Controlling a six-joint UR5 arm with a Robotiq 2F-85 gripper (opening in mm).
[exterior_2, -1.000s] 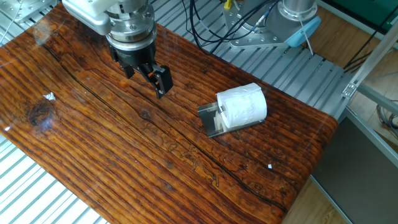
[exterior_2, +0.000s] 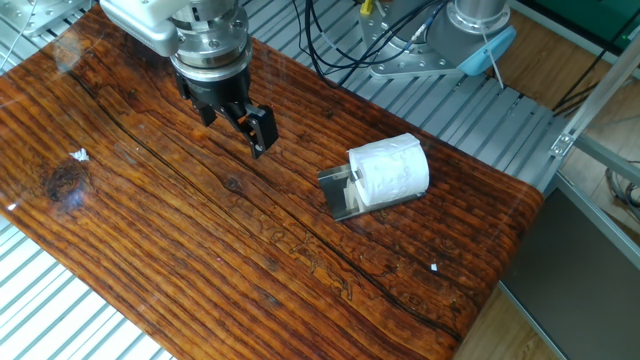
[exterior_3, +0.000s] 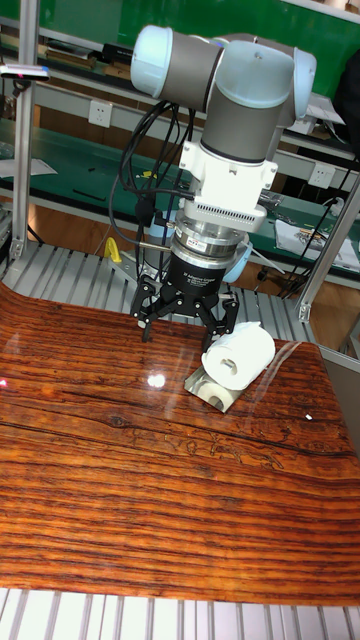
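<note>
A white paper roll (exterior_2: 392, 170) lies on its side on a metal holder (exterior_2: 342, 196), whose bare plate juts out at one end. In exterior view 3 the open end of the roll (exterior_3: 239, 357) faces the camera, with the holder (exterior_3: 212, 390) beneath it. My gripper (exterior_2: 236, 136) hangs above the table, to the left of the roll in exterior view 2 and apart from it. In exterior view 3 the two fingers of the gripper (exterior_3: 178, 339) are spread wide, and nothing shows between them.
The brown wooden table (exterior_2: 190, 230) is mostly bare. Small white scraps (exterior_2: 79, 155) lie at its left, and another bit (exterior_2: 433, 267) near its right end. Black cables (exterior_2: 345, 50) and the robot's base (exterior_2: 478, 14) are behind the table.
</note>
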